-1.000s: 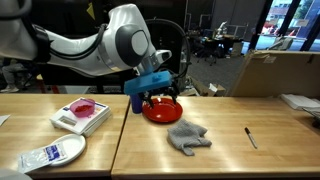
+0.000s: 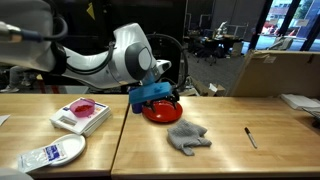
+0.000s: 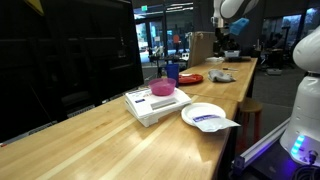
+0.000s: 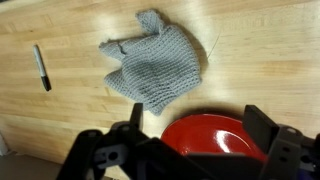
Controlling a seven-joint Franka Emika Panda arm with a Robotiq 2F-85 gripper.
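My gripper stands open above the table, its two black fingers apart at the bottom of the wrist view and nothing between them. Beneath it lies a red plate (image 4: 205,132), partly hidden by the gripper. A crumpled grey cloth (image 4: 157,62) rests on the wood just beyond the plate, clear of the fingers. In exterior view 1 the cloth (image 2: 188,137) is to the right of the plate (image 2: 163,112). A dark marker (image 4: 41,67) lies apart from the cloth, on bare table.
A white box with a pink bowl (image 2: 83,107) and a white plate bearing a packet (image 2: 45,155) are at the left. Behind the arm a blue cup (image 3: 173,71) shows. A cardboard box (image 2: 268,74) stands at the back right. Bare wood surrounds the marker.
The arm has shifted slightly to the right and lower in exterior view 1. Cloth, plate and marker have stayed put.
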